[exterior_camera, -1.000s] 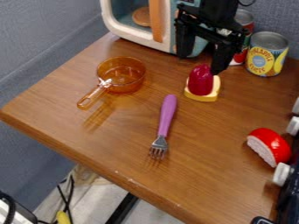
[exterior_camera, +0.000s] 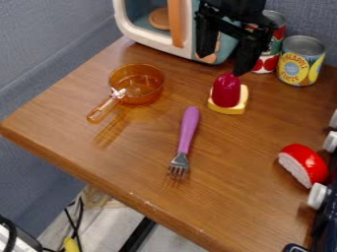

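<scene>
The black gripper hangs at the top, above and just behind a red, upright toy piece that rests on a yellow slice-like piece. Whether its fingers are open or shut is hard to make out. A purple fork lies in the middle of the table, and an orange transparent pot with a handle sits to the left.
A toy microwave stands at the back, with cans to its right. A red-and-white piece and dark bottles with white caps line the right side. The near-left wooden table is clear.
The gripper has shifted slightly and its outline differs a little from a second ago. The objects on the table look unchanged.
</scene>
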